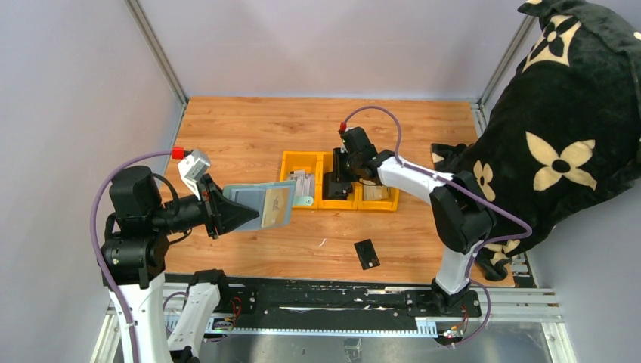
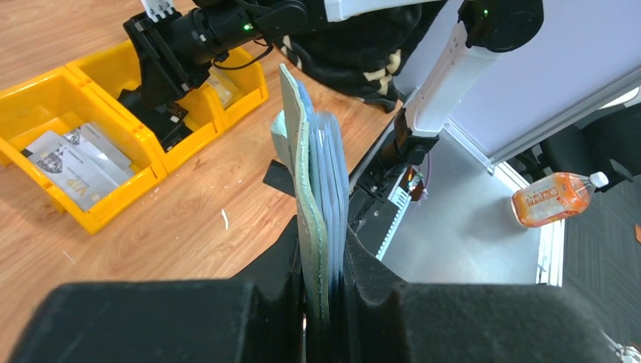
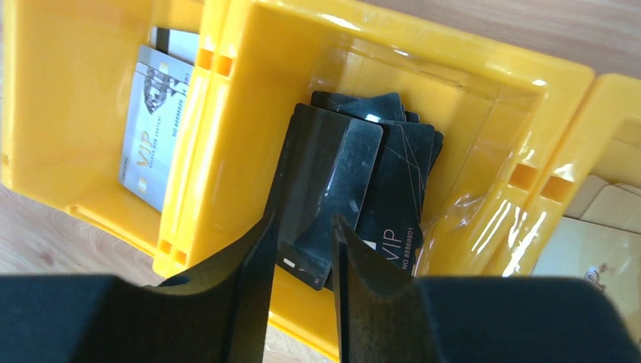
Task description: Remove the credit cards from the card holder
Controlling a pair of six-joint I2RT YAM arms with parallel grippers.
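Observation:
The card holder (image 1: 259, 206), with clear pale-blue sleeves and a beige card showing, is pinched in my left gripper (image 1: 243, 215) at left of the table. Edge-on, its stacked sleeves (image 2: 317, 174) rise from between the fingers in the left wrist view. My right gripper stands part open over the middle yellow compartment, fingers apart. Below it, black cards (image 3: 332, 162) lie in an overlapping pile inside that compartment. Silver-grey cards (image 3: 157, 113) fill the left compartment, beige cards (image 3: 597, 253) the right one. A single black card (image 1: 367, 254) rests on the table in front of the bins.
The joined yellow bins (image 1: 301, 160) sit mid-table, and their walls surround the cards. A dark patterned cushion (image 1: 555, 128) bulges over the right side. Bare wood (image 1: 249, 121) stretches behind the bins, and a small white scrap (image 1: 322, 243) lies in front.

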